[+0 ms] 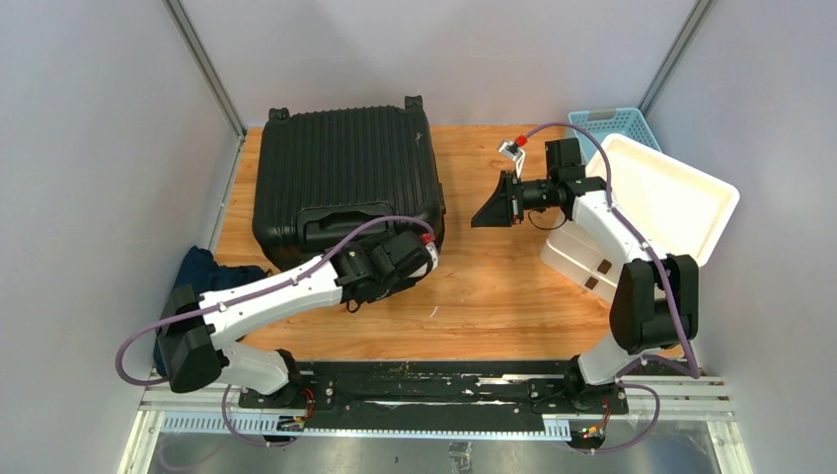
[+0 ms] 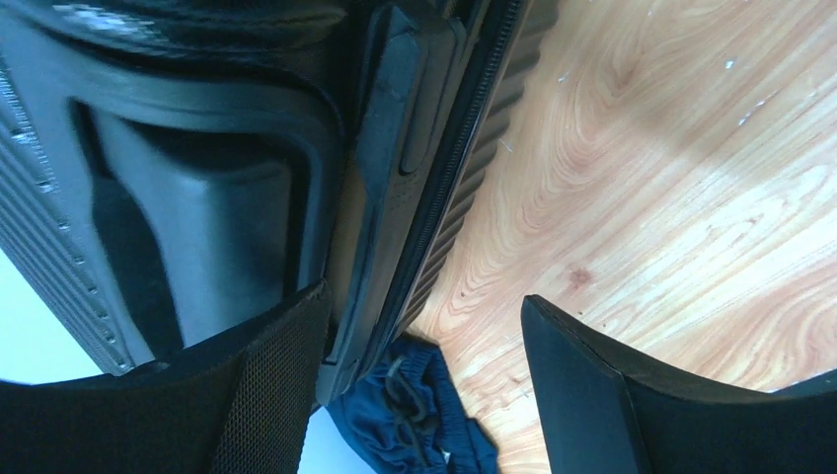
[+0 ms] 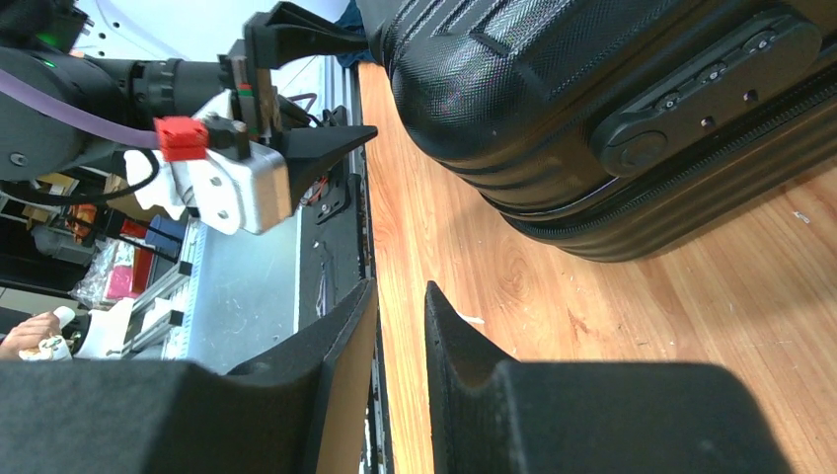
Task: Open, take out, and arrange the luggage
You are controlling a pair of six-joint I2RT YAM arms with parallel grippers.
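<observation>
A closed black ribbed suitcase [image 1: 345, 158] lies on the wooden table's left-back area; its zipper seam and side handle show in the left wrist view [image 2: 405, 118], and a combination lock [image 3: 706, 89] in the right wrist view. My left gripper is at the suitcase's near side, its fingers apart, one against or close beside the handle area, nothing seen held between them. My right gripper hangs over the table right of the suitcase, its fingertips a short gap apart with nothing between them.
A dark blue cloth [image 1: 202, 276] lies at the left. White bins with a lid [image 1: 671, 197] and a blue basket [image 1: 617, 123] stand at the right. The table's middle and front are mostly clear.
</observation>
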